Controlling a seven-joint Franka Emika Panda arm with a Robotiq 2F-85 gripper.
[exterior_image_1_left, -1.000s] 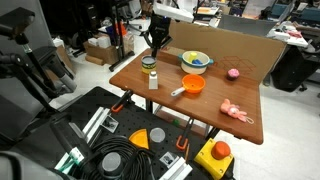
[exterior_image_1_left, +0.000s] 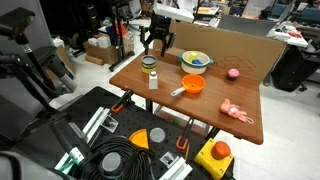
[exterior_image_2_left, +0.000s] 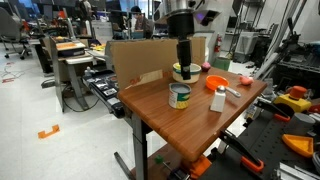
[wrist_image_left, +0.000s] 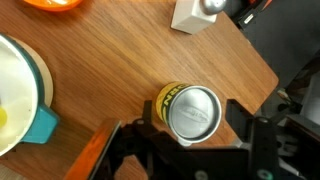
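A tin can (exterior_image_1_left: 149, 64) with a patterned side and a pale lid stands upright near the left end of the wooden table. Above it hangs my gripper (exterior_image_1_left: 156, 49), its fingers spread with nothing held. In exterior view 2 a clear gap separates the gripper (exterior_image_2_left: 183, 57) from the can (exterior_image_2_left: 179, 96) below. From the wrist, the can's round lid (wrist_image_left: 194, 113) shows between the two fingers, one of them the left finger (wrist_image_left: 148, 110).
Close to the can stands a white bottle (exterior_image_1_left: 153, 81). An orange bowl (exterior_image_1_left: 194, 83), a larger bowl (exterior_image_1_left: 195, 62) with coloured items, a pink round object (exterior_image_1_left: 233, 74) and a pink toy (exterior_image_1_left: 236, 110) share the table. Bare wood lies towards the right front.
The arm stays about where it was above the can, and the table's objects have not moved.
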